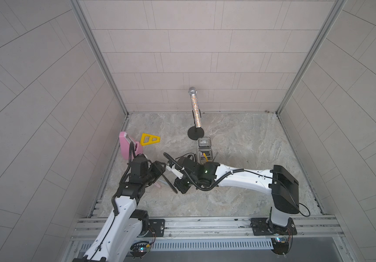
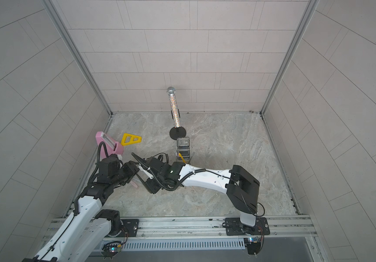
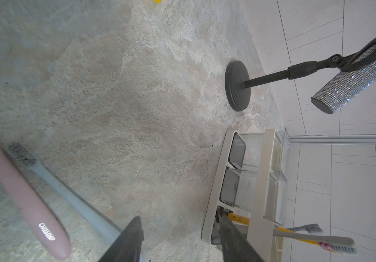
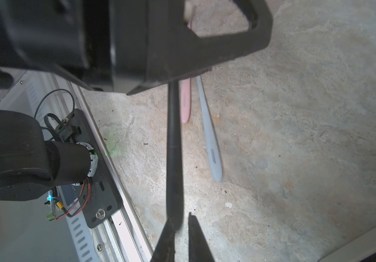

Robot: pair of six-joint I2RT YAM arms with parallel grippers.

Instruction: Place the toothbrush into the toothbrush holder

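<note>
A dark brush-like handle (image 4: 174,152) slants between the two grippers; its far end is hidden behind the left gripper's body. My right gripper is shut to a narrow gap around the near end of this handle, which overlaps one fingertip. In the left wrist view my left gripper is open, nothing between its fingers. A blue-grey toothbrush (image 3: 72,196) and a pink toothbrush (image 3: 15,190) lie on the table below. The white holder (image 3: 264,179) has clear compartments; yellow and grey toothbrushes (image 3: 314,235) stick out of its end section.
A microphone stand (image 1: 195,132) stands behind the holder. A yellow triangular piece (image 1: 150,139) and a pink object (image 1: 129,146) lie at the back left. Both wrists are close together. The table's right side is clear.
</note>
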